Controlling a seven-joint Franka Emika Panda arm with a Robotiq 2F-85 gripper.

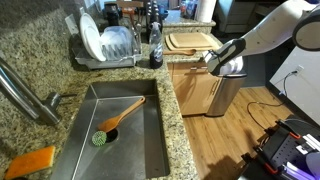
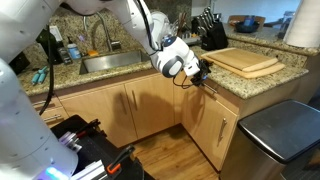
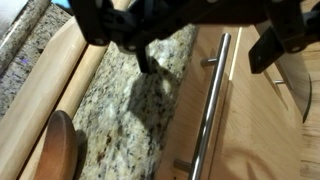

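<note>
In the wrist view my gripper stands open, with dark fingers on either side. A metal bar handle on a light wood front runs through the space between them, with nothing gripped. One finger is over the granite counter edge, the other out over the wood front. The exterior views show the gripper beside the counter's corner, at the top of the cabinets. Contact with the handle cannot be made out.
Cutting boards and a wooden spoon lie on the counter close to the gripper. A dark bottle and a dish rack stand farther along. The sink holds a brush. A bin stands beside the cabinets.
</note>
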